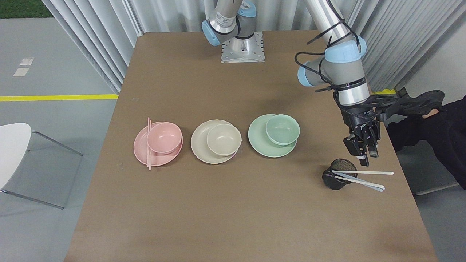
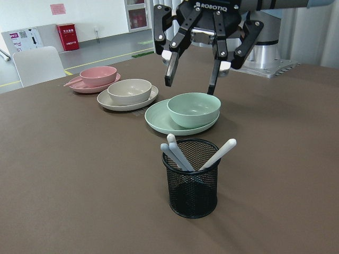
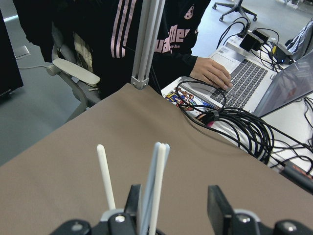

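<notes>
A black mesh holder stands on the right side of the table, with white chopsticks and pale blue chopsticks leaning in it. My gripper hangs just above and behind the holder, fingers spread with nothing between them; in the left view the gripper is clear of the chopsticks. Left of it are a green plate with a green bowl, a cream plate with a cream bowl, and a pink plate with a pink bowl and pink chopsticks.
My arm is mounted at the back of the table. The table's front half is clear. A person sits beyond the right edge, and the wrist view shows a laptop and coiled cables.
</notes>
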